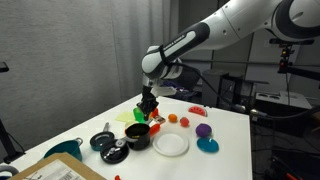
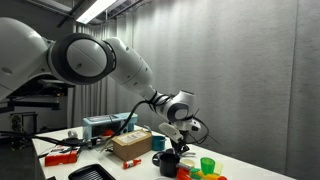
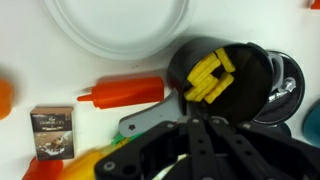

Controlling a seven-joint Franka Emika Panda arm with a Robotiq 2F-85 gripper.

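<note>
A black pot [image 3: 247, 98] with several yellow sticks [image 3: 209, 76] inside it lies just ahead of my gripper in the wrist view. The fingers look shut at the pot's near rim, with nothing visible between the fingers. Exterior view 1 has the gripper [image 1: 147, 101] hanging close above and behind the pot [image 1: 138, 135]. From the other side, the gripper [image 2: 186, 137] is over the area of the pot [image 2: 169, 161]. Whether its fingertips touch the rim cannot be told.
A white plate [image 3: 123, 20] and a red bottle [image 3: 127, 93] lie beside the pot. A green cup [image 2: 207, 165] stands nearby. A cardboard box [image 2: 131, 145] is farther along the table. The white tabletop [image 1: 205, 166] has free room at the front.
</note>
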